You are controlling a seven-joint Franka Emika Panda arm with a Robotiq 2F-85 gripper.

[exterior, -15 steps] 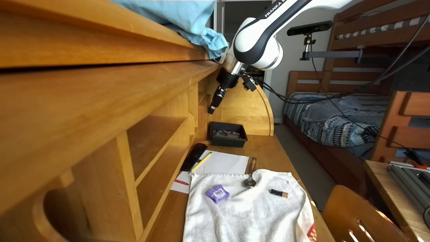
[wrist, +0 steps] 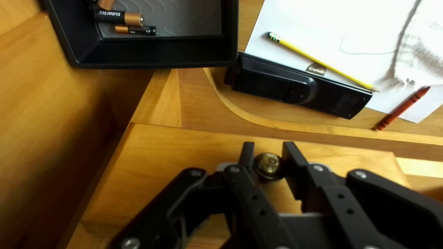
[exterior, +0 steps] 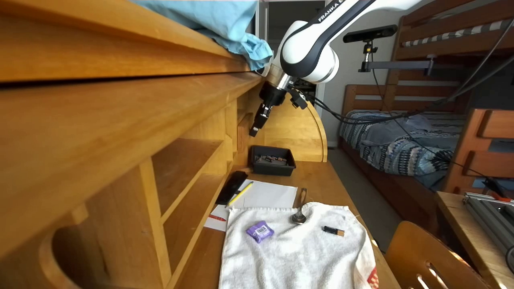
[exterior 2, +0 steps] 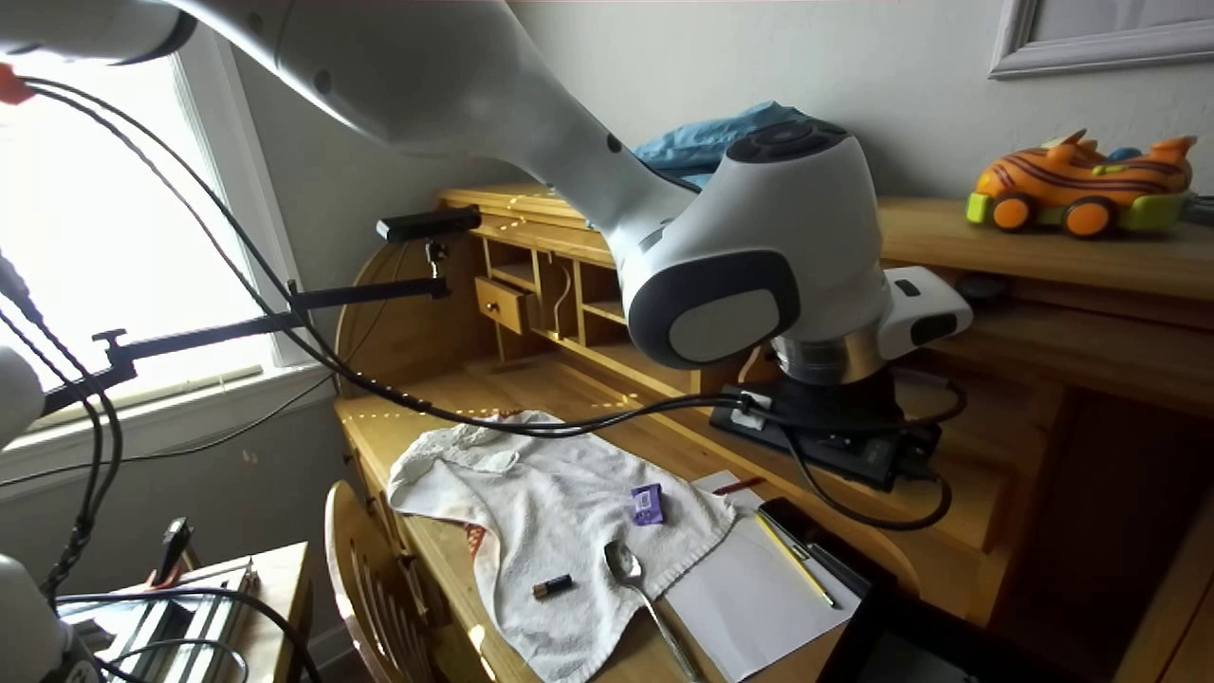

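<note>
In the wrist view, a small wooden drawer front (wrist: pixel 187 159) carries a round, dark, brassy knob (wrist: pixel 269 165). My gripper is shut on that knob, one finger on either side of it. From exterior view 1, the gripper (exterior: pixel 253 130) points down in front of the cubbies at the far end of the desk, by the wooden drawer (exterior: pixel 244 131). How far the drawer stands out cannot be told. In exterior view 2 the fingers are hidden behind the wrist and its cables.
A black tray (exterior: pixel 273 167) with several batteries stands near the gripper. On the desk lie a black remote-like object (wrist: pixel 290 85), a yellow pencil (wrist: pixel 319 58), a red crayon (wrist: pixel 401 108), a spoon (exterior: pixel 299 216), and a white towel (exterior: pixel 289 260) bearing a purple packet (exterior: pixel 260 231) and a battery (exterior: pixel 333 230).
My gripper's tip has shifted very slightly to the right in exterior view 1. The things on the desk have stayed in place.
</note>
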